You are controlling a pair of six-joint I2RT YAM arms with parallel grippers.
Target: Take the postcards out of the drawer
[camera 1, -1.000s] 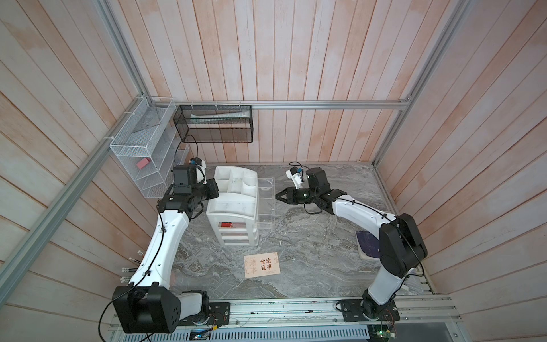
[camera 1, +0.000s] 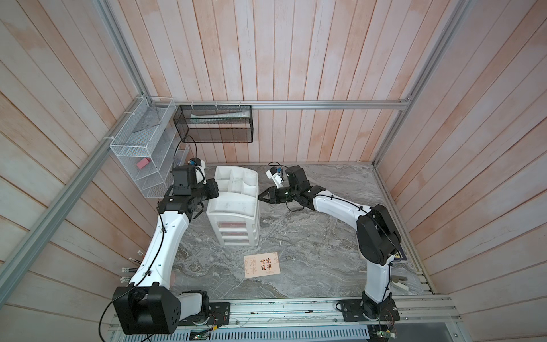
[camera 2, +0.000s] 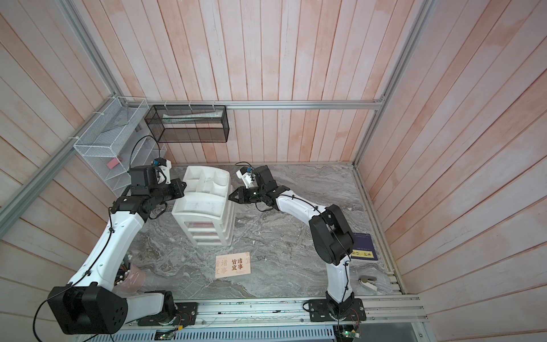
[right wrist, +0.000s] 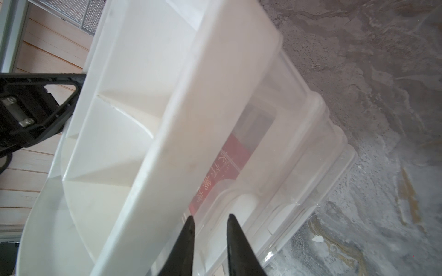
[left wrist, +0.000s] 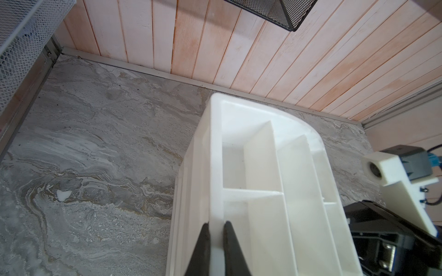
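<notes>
A white cabinet [camera 1: 232, 204] with clear drawers stands left of the table's middle. Its top drawer [right wrist: 287, 105] is nearly flush with the ones below, and a red printed item [right wrist: 221, 172] shows through the clear plastic. On the table in front lies a postcard [camera 1: 262, 265] with dark characters. My left gripper is shut on the cabinet's white top rim [left wrist: 215, 161]. At the drawer side my right gripper is part open, fingertips apart, nothing visibly held between them; the drawer fronts lie behind them.
A dark blue book [camera 2: 363, 246] lies near the right table edge, with a small pale object [camera 2: 367, 282] below it. A black wire basket [camera 1: 213, 123] hangs on the back wall, white wire shelves [camera 1: 145, 142] at left. The table's right-centre is free.
My right arm has moved left towards the cabinet, and the clear drawer that stuck out has slid in. The left gripper has stayed at the cabinet.
</notes>
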